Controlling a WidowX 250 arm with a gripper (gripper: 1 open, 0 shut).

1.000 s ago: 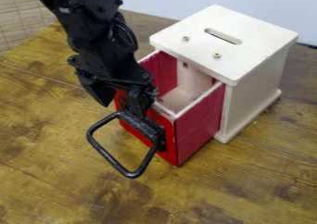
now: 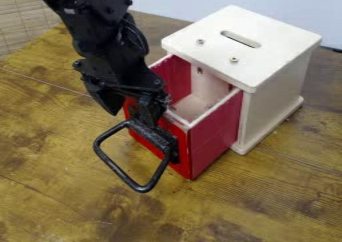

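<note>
A white wooden cabinet [image 2: 274, 66] stands at the upper right, with a red drawer [image 2: 207, 136] pulled out toward the front left. The drawer's inside is pale, and a black U-shaped handle [image 2: 127, 176] is on its front. My black gripper [image 2: 140, 106] is low over the front left of the drawer, by the top of the handle's mount. Its fingertips are partly lost against the black parts there, so whether it is open or shut is unclear.
The wooden table [image 2: 54, 186] is clear at the left and in front. A woven mat [image 2: 23, 16] lies at the upper left. A pale wall is behind the cabinet.
</note>
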